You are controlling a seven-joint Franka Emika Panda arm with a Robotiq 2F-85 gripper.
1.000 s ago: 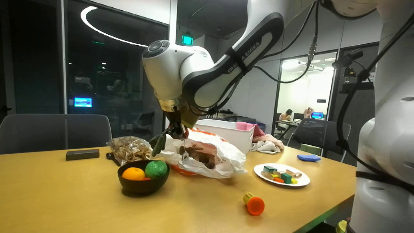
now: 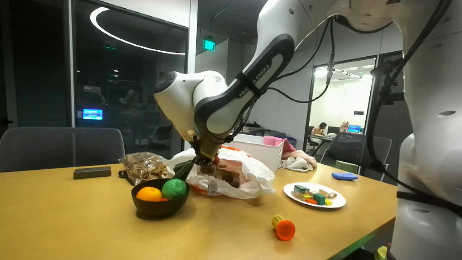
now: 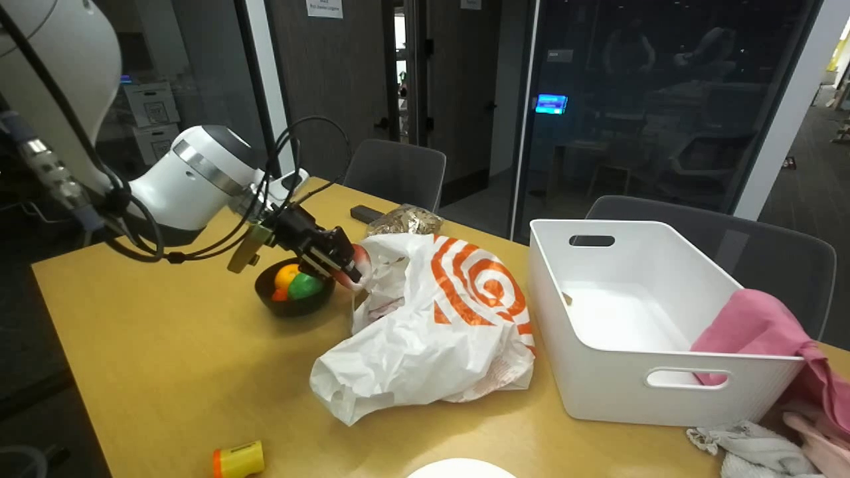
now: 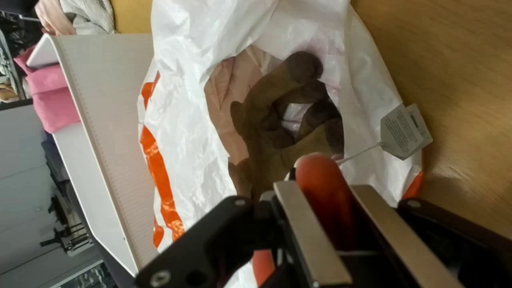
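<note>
My gripper is shut on an orange-red carrot-like toy (image 4: 324, 199), its rounded end poking out between the fingers. In exterior view 1 the toy's dark green leafy end (image 2: 184, 169) sticks out left of the gripper (image 2: 206, 160), by the black bowl's rim. A grey paper tag (image 4: 402, 132) on a thin string is over the bag's edge. The toy is at the open mouth of a white plastic bag (image 3: 422, 358) with orange markings. Inside the bag lie brown, finger-like shapes (image 4: 269, 115).
A black bowl (image 2: 158, 211) with an orange and a green fruit stands close to the gripper. A white bin (image 3: 677, 390) is beside the bag. A plate (image 2: 340, 203) of small blocks and a yellow-orange container (image 2: 284, 229) lie to the right; the front left table is clear.
The gripper has come down towards the bag's mouth and its wrist has tilted. The toy's leafy end has shifted down and right, nearer the bowl. The tag has lowered against the bag.
</note>
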